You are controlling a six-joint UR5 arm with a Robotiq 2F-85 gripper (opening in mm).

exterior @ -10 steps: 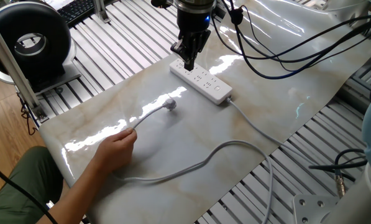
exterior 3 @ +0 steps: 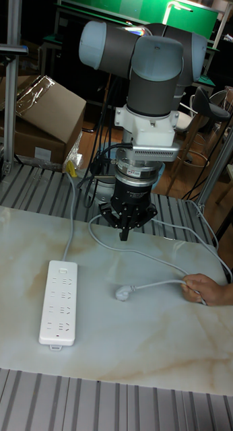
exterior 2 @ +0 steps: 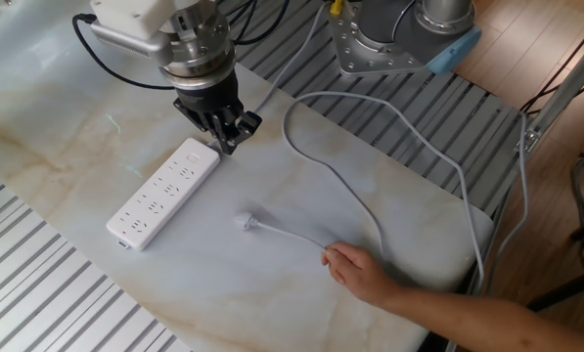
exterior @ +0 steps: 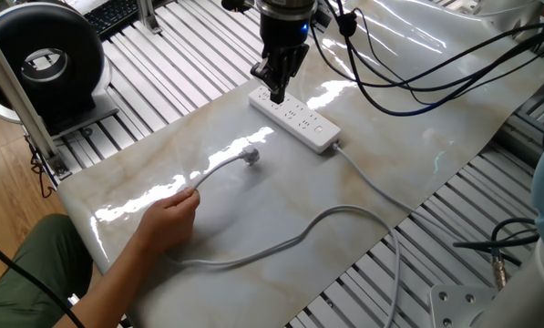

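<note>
A white power strip (exterior 2: 164,194) with several sockets lies flat on the marbled sheet. Its grey cord runs back toward the robot's base. A person's hand (exterior 2: 355,274) grips a second cord, whose pale plug (exterior 2: 245,221) is held out over the sheet, apart from the strip; in the front view the plug (exterior 3: 123,293) is to the strip's right. My black gripper (exterior 3: 124,234) points down above the sheet, its fingertips together and nothing visible between them. The side view shows the gripper (exterior: 278,97) overlapping the far end of the strip (exterior: 294,120), without visible contact.
The loose grey cord (exterior: 294,241) loops across the sheet near the person's arm. Black cables (exterior: 436,87) hang beside my arm. Slatted metal table (exterior 2: 57,303) borders the marbled sheet, which has wide bare areas around the strip and plug.
</note>
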